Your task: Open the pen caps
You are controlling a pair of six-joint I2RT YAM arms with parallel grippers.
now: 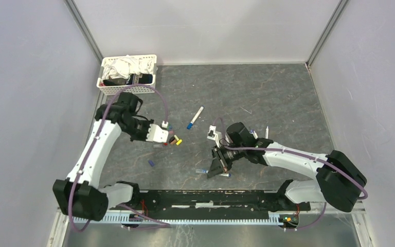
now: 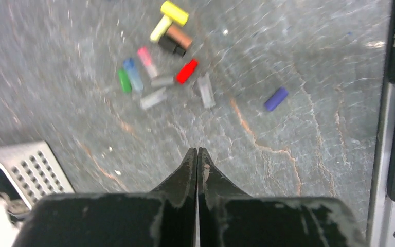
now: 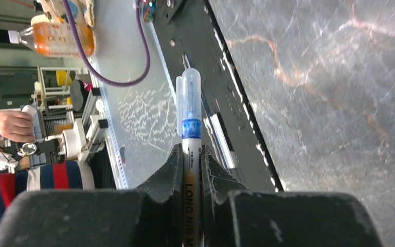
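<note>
A white marker with a clear cap and blue ring [image 3: 191, 103] stands out from my right gripper, which is shut on its white barrel. In the top view this marker [image 1: 201, 171] lies crosswise in the right fingers, near the front edge. My left gripper is shut, its fingertips together and nothing showing between them. Loose caps rest on the table ahead of it: yellow [image 2: 175, 12], red [image 2: 186, 71], green [image 2: 124, 81] and several others. A purple-blue cap [image 2: 276, 99] lies apart from that cluster.
Another white marker with a blue end [image 1: 195, 117] lies mid-table. More markers [image 1: 267, 132] show partly behind the right arm. A white basket [image 1: 128, 89] holding cloth and dark items stands at the back left. The back right of the table is mostly clear.
</note>
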